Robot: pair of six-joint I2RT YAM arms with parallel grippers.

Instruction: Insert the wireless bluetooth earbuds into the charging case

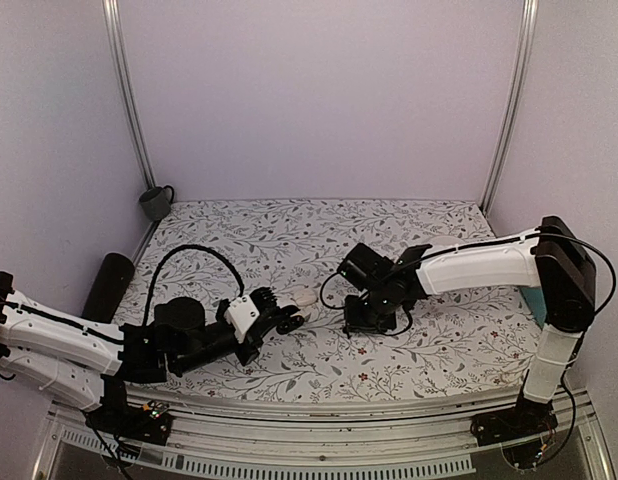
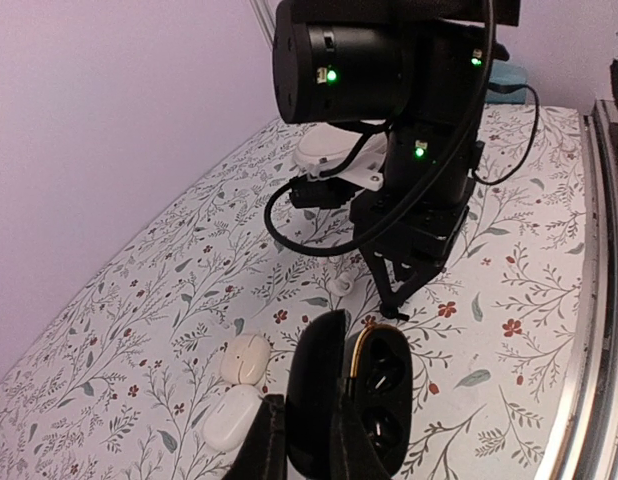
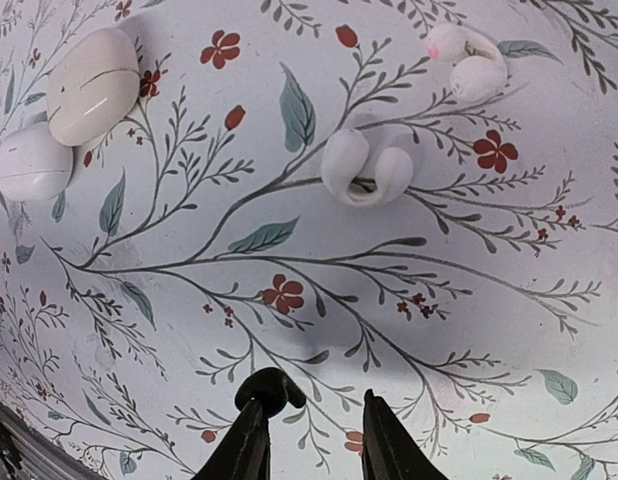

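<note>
My left gripper is shut on the black charging case (image 2: 381, 395), held with its lid raised. Two glossy slots face right; whether they are filled I cannot tell. A black earbud (image 3: 261, 390) is down at the patterned table, right by the tip of the left-hand finger in the right wrist view. My right gripper is open there, with a clear gap between its fingers and the earbud not gripped. In the left wrist view the same earbud (image 2: 393, 313) shows just under the right gripper's tip.
Two white clip-shaped earbuds (image 3: 365, 172) (image 3: 474, 62) lie beyond the black one. Two rounded white case pieces (image 3: 92, 88) (image 3: 34, 160) rest further left. A grey mug (image 1: 156, 203) and black cylinder (image 1: 109, 287) stand along the left side. The table's back is clear.
</note>
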